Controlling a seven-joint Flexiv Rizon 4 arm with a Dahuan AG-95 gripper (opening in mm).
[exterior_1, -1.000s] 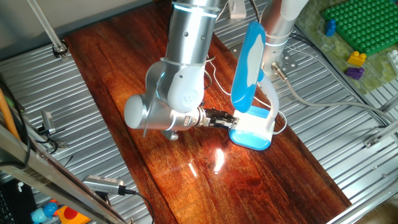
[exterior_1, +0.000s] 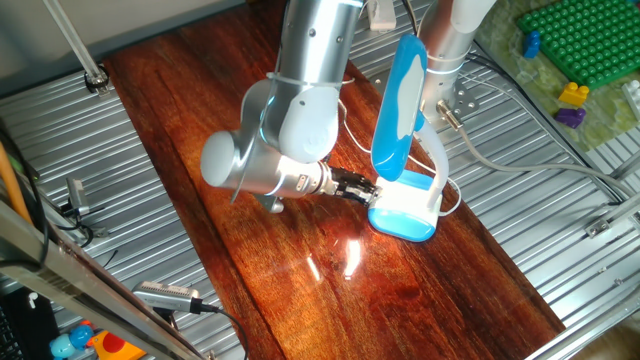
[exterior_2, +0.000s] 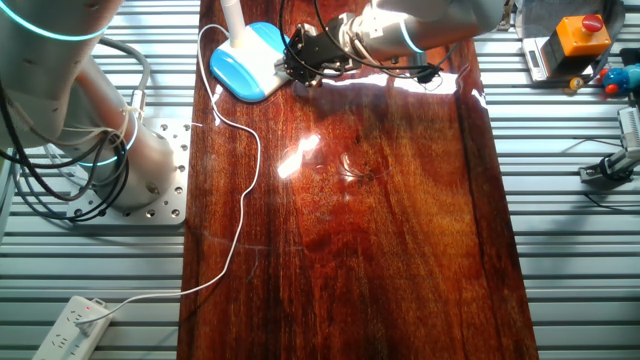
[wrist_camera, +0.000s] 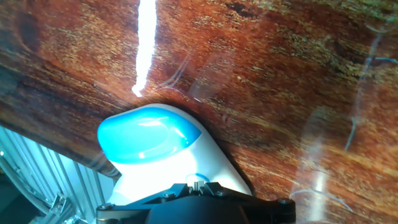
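Observation:
A blue and white desk lamp stands upright on the wooden board; its lamp head (exterior_1: 392, 125) rises over its base (exterior_1: 403, 222). My gripper (exterior_1: 376, 194) is at the white part of the base, coming from the side. In exterior view 2 the gripper (exterior_2: 283, 68) meets the edge of the lamp base (exterior_2: 238, 74). From the wrist, the shut fingertips (wrist_camera: 198, 185) lie over the white area of the base (wrist_camera: 149, 137), by a small round ring mark that they partly hide. Nothing shows between the fingers. Whether they touch the base, I cannot tell.
A white cable (exterior_2: 257, 165) runs from the lamp along the board to a power strip (exterior_2: 70, 330). Bright reflections lie on the glossy board (exterior_2: 370, 260), which is otherwise clear. An orange box with a red button (exterior_2: 580, 42) sits off the far right edge.
The arm's upper links have swung slightly to the right in exterior view 1, and the wrist has tilted a little. The fingertips stay at the lamp base; the lamp has not visibly moved.

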